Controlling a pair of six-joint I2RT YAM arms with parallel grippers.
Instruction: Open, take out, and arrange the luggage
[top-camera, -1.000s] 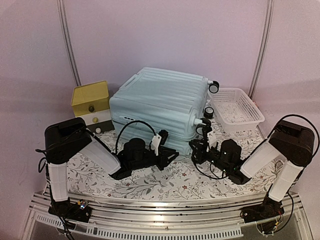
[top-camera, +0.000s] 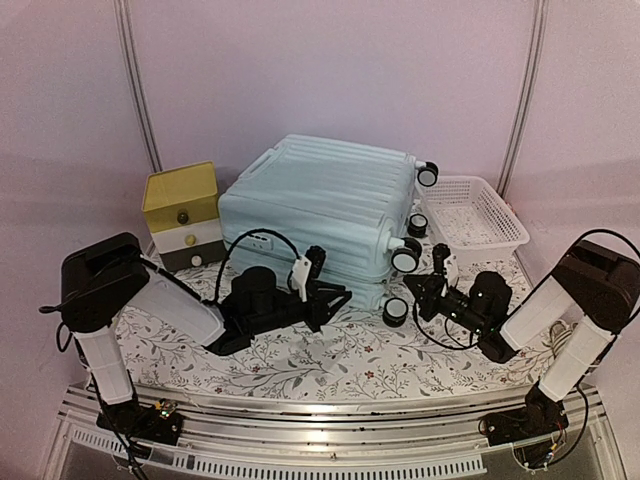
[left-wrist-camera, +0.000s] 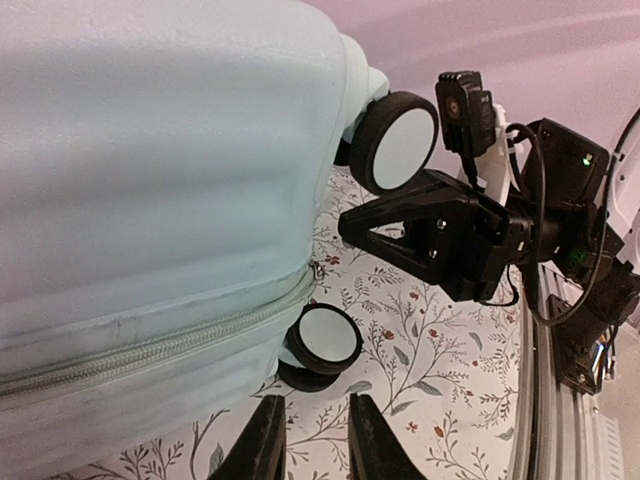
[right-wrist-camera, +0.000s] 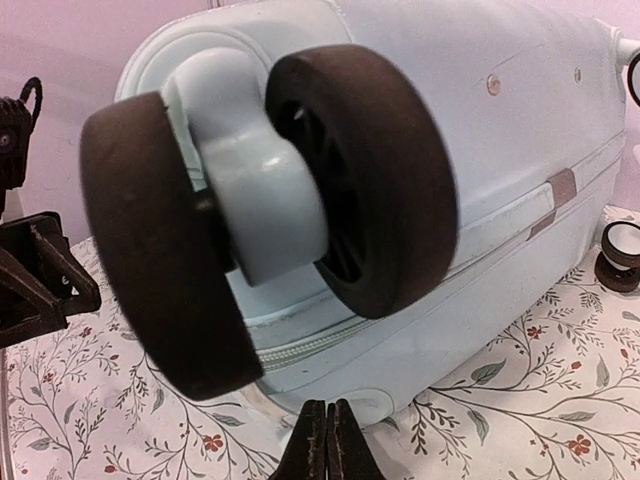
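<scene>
A pale blue suitcase (top-camera: 310, 200) lies flat on its side, wheels to the right. Its zipper (left-wrist-camera: 160, 340) runs along the front seam. A front wheel (right-wrist-camera: 360, 175) fills much of the right wrist view. My left gripper (top-camera: 325, 300) is in front of the suitcase; in its wrist view the fingertips are slightly apart over the floral mat, and whether anything is between them does not show clearly. My right gripper (top-camera: 425, 290) is just right of the front wheels, shut, with nothing visible between its fingers.
A white basket (top-camera: 470, 215) stands behind at the right. A small yellow, white and grey drawer box (top-camera: 180, 190) stands left of the suitcase. The floral mat (top-camera: 260, 370) is clear in front, up to the metal rail at the near edge.
My right gripper has moved right, away from the suitcase's front corner, uncovering the lower wheel. My left arm has shifted slightly left.
</scene>
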